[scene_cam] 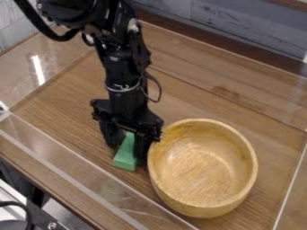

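Note:
The black gripper [129, 133] hangs low over a green block [126, 157] on the wooden table, its fingers around the block's upper part. The block's lower end shows below them. Whether the fingers touch it or are closed on it is hard to tell. A yellow round bowl [202, 168] sits just right of the gripper and block, close beside them.
The wooden table [222, 85] is clear behind the bowl and to the left of the arm. A pale wall [240, 31] runs along the back. Dark cables lie at the lower left.

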